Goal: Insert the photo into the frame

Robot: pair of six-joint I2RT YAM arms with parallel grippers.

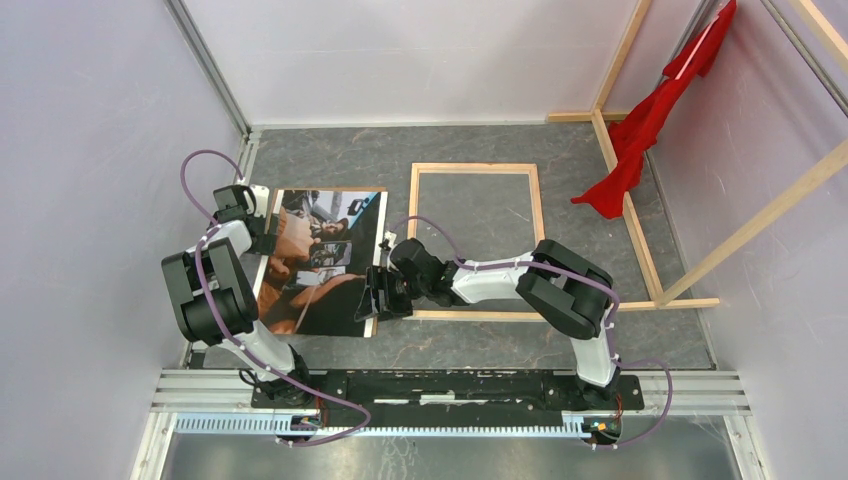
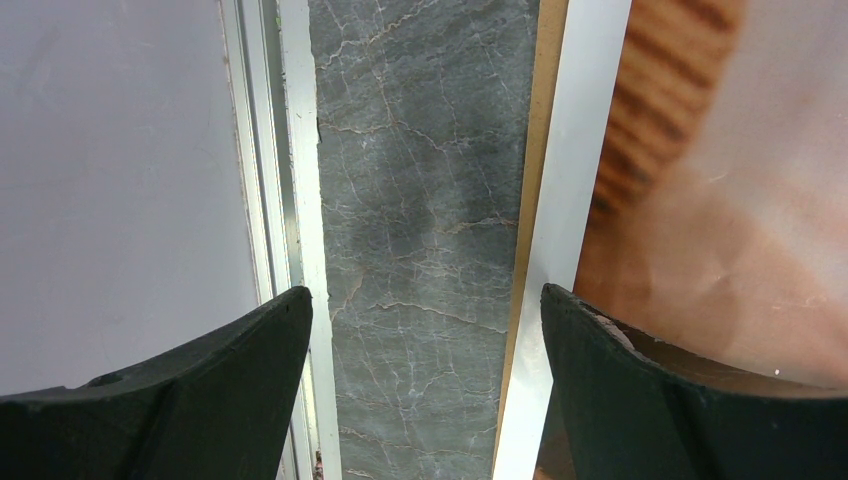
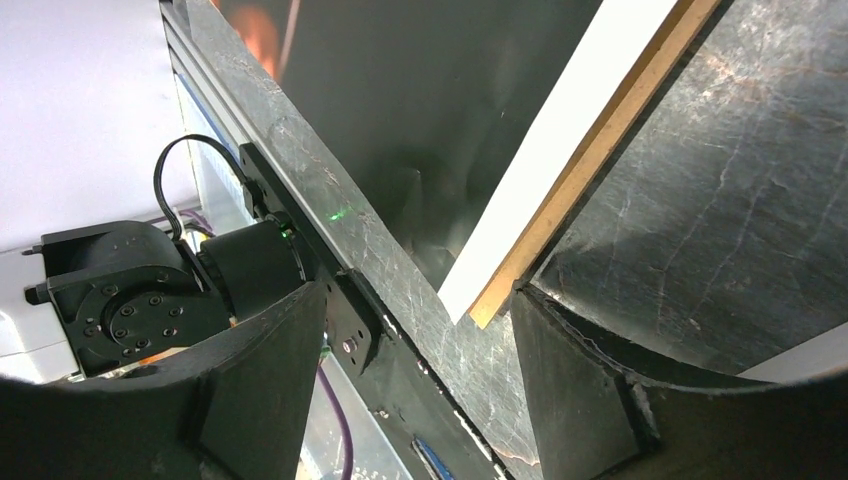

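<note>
The photo (image 1: 330,240), a colour print with white side borders, lies on a brown backing board (image 1: 352,188) that shows along its edges. To its right is the empty light wooden frame (image 1: 475,168), flat on the floor. My left gripper stands open at the photo's left side, its right finger by the white border (image 2: 575,150) and its left by the metal rail at the foot of the left wall. My right gripper is at the photo's lower right corner, fingers apart. The corner's white strip (image 3: 540,170) and the board's edge (image 3: 600,160) run between and beyond its fingertips; neither looks clamped.
A red cloth (image 1: 645,135) hangs over wooden beams at the right. Side walls close in the work area, with the left wall (image 2: 120,200) near my left gripper. Grey floor (image 1: 330,155) is clear behind the photo.
</note>
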